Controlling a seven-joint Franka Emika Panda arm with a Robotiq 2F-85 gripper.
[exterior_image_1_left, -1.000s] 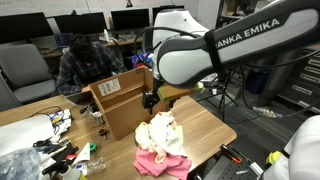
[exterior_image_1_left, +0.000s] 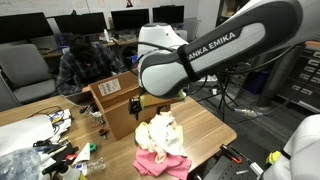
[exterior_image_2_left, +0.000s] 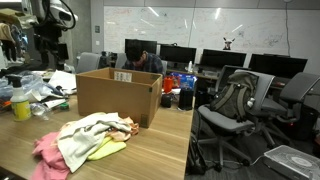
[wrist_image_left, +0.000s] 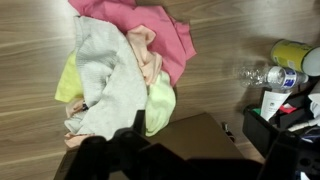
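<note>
A heap of cloths lies on the wooden table: a white cloth (wrist_image_left: 108, 85), a pink cloth (wrist_image_left: 170, 38), a peach cloth (wrist_image_left: 146, 55) and pale yellow cloth (wrist_image_left: 158, 103). My gripper hangs above the table, its two dark fingers well apart, with nothing visible between them. From the first exterior view, the gripper (exterior_image_1_left: 157, 103) appears near the open cardboard box (exterior_image_1_left: 117, 115), above the pile. In the second exterior view the box (exterior_image_2_left: 112, 97) stands behind the cloths; its inside is hidden there.
A yellow-labelled bottle (exterior_image_2_left: 20, 103), a clear plastic bottle (wrist_image_left: 272, 76) and clutter stand to one side of the cloths. Bare table (exterior_image_2_left: 170, 140) lies on the other side. A person (exterior_image_1_left: 88, 65) sits behind the box.
My gripper has shifted a little to the left and slightly lower in the first exterior view. The cloths and the box look unmoved.
</note>
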